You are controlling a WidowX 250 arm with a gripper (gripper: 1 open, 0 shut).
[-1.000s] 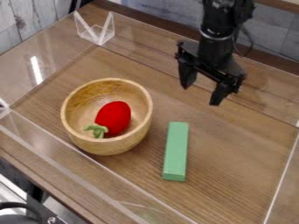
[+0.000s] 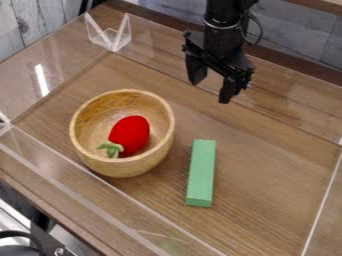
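Observation:
My black gripper (image 2: 214, 77) hangs over the back middle of the wooden table, open, its fingers pointing down. Below it to the front lies a long green bar (image 2: 202, 172). At the left, a round wooden bowl (image 2: 96, 105) holds a red rounded object (image 2: 128, 134) with a small green piece beside it.
The table (image 2: 267, 170) has free room on the right, in the middle and at the back left. A dark cable or part shows at the bottom left corner, by the table's edge.
The gripper has moved left and a little back across the rear of the table from about a second ago. The bowl, red object and green bar have not moved.

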